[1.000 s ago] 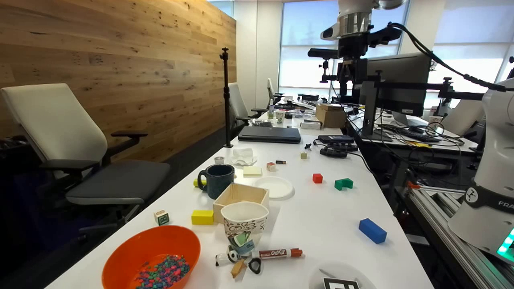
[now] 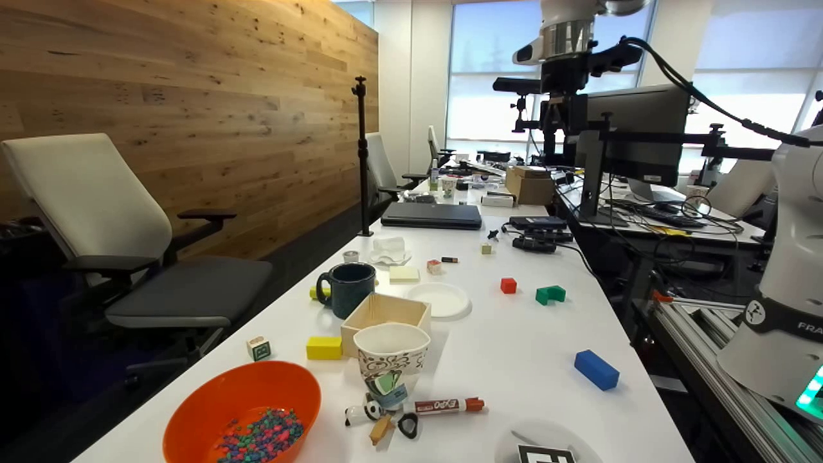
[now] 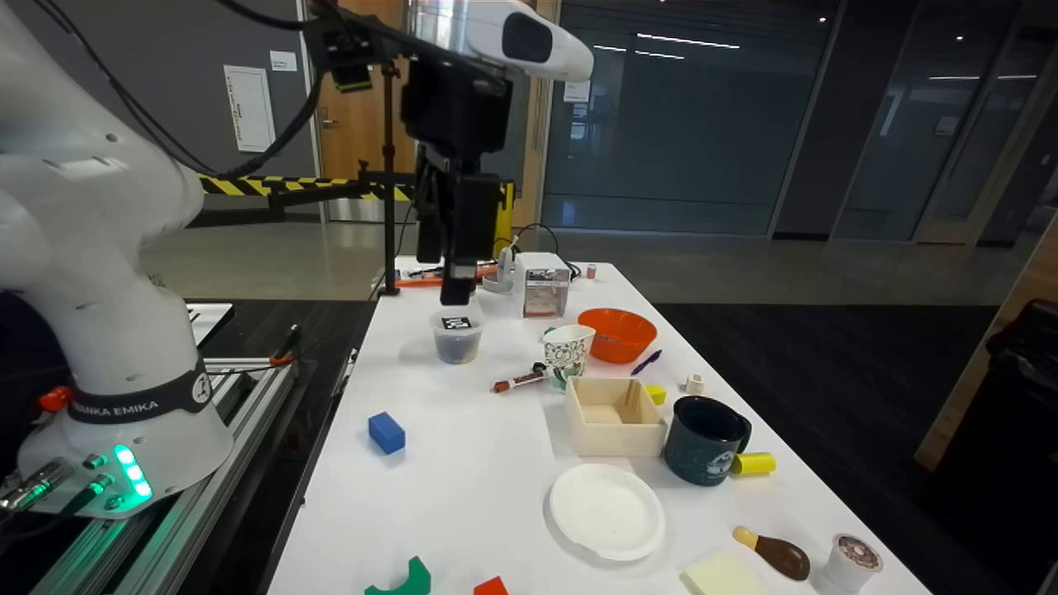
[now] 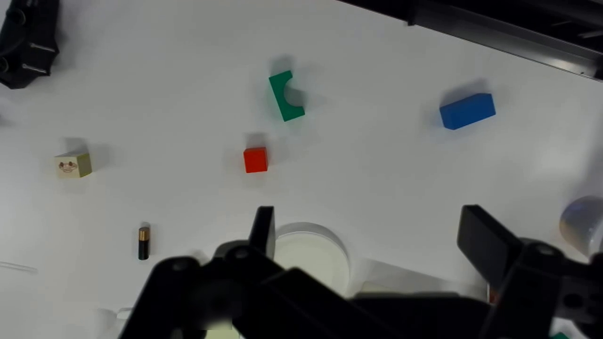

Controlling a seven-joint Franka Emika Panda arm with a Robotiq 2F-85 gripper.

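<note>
High above the white table, my gripper points down with its fingers wide open and nothing between the fingers. The exterior views show the gripper (image 3: 451, 283) well clear of every object. Below it in the wrist view lie a red cube (image 4: 256, 160), a green arch block (image 4: 285, 97) and a blue block (image 4: 468, 111). A round white plate (image 4: 313, 257) is partly covered by the gripper's own body. In exterior view 2, an open wooden box (image 3: 615, 415) stands beside a dark mug (image 3: 703, 441), with a patterned paper cup (image 3: 568, 349) behind.
An orange bowl (image 2: 243, 409) holds small coloured pieces. A red marker (image 2: 447, 406), a yellow block (image 2: 324, 348) and a lidded tub (image 3: 458, 335) also sit on the table. Black devices (image 2: 533, 231) lie at the far side. Bare table surrounds the blue block.
</note>
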